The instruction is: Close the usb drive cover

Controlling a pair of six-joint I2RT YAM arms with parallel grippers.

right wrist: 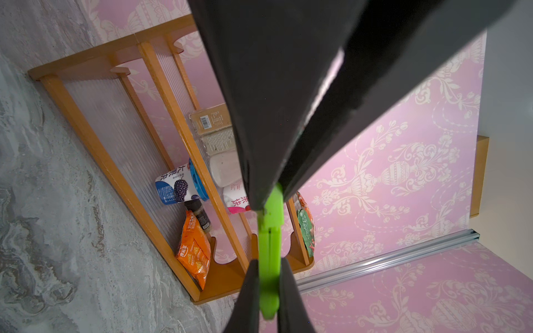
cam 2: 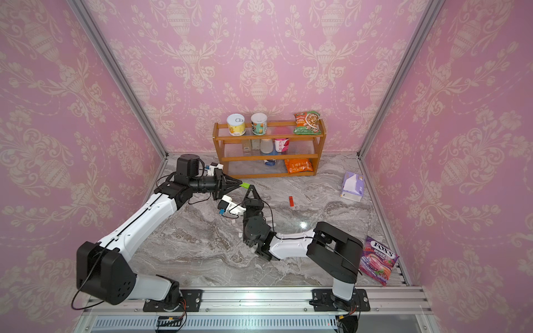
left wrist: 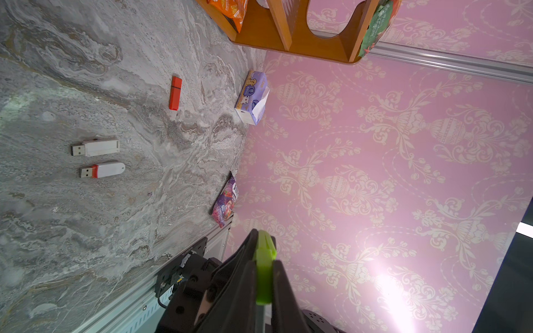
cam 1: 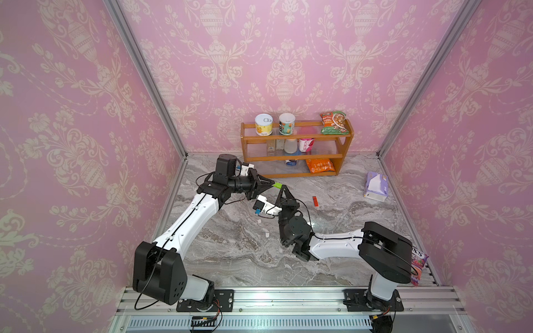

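Observation:
A small bright green USB drive point(cam 1: 277, 185) is held off the table between my two grippers. My left gripper point(cam 2: 241, 183) comes from the left, shut on one end of it; the left wrist view shows the green drive point(left wrist: 264, 280) between dark fingers. At the other end my right gripper point(cam 1: 282, 188) is shut on it, pointing towards the shelf. In the right wrist view the green drive point(right wrist: 269, 260) runs from the right fingers up to the left fingers point(right wrist: 266, 149). A seam crosses it near the left fingertips. Whether its cover is fully closed I cannot tell.
On the table lie a red drive point(left wrist: 175, 93), a white drive point(left wrist: 101, 147) and a white-and-red drive point(left wrist: 108, 169). A wooden shelf point(cam 1: 297, 158) with packages stands behind the grippers. A purple box point(cam 2: 352, 186) is at the right.

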